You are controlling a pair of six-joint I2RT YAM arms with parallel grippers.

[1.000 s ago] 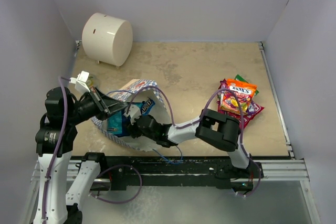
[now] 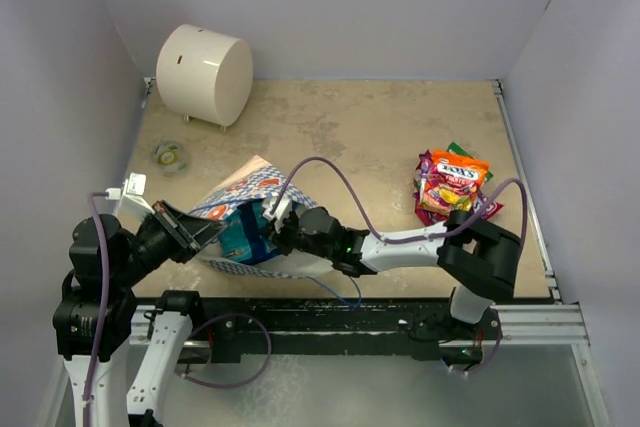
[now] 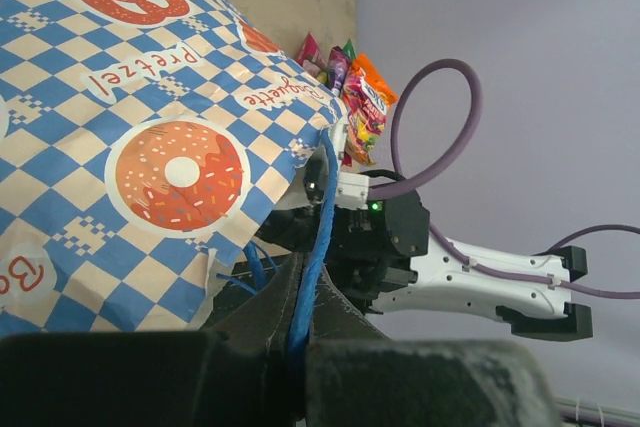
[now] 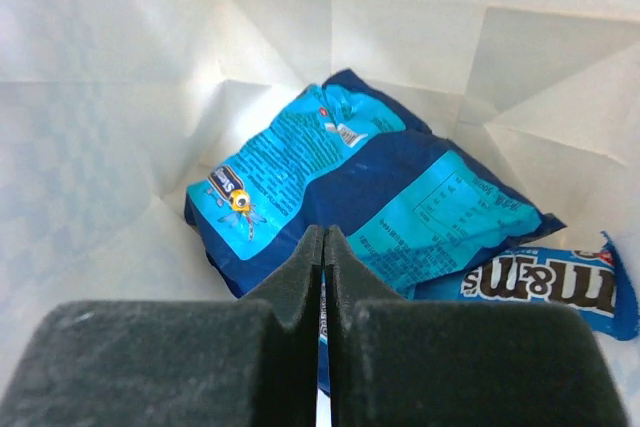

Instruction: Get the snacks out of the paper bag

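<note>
The checked paper bag (image 2: 240, 269) lies open at the front left; in the left wrist view its printed side (image 3: 120, 177) fills the left. My left gripper (image 2: 208, 230) is shut at its edge, a blue cord (image 3: 320, 237) running up from between its fingers. My right gripper is shut inside the bag, its tips over a blue snack packet (image 4: 430, 207), with nothing visible between them. A second blue snack packet (image 4: 550, 287) lies beside it. A pile of colourful snack packets (image 2: 450, 182) lies on the table's right.
A white cylinder (image 2: 200, 72) stands at the back left, with a small clear round item (image 2: 170, 157) before it. The middle back of the tabletop (image 2: 340, 117) is clear. Grey walls surround the table; purple cables loop over both arms.
My left arm has moved toward the front and slightly left. The right arm has shifted right, its elbow farther right. Its gripper closed at the blue snack packets inside the paper bag but caught none of them. The bag's shape has changed.
</note>
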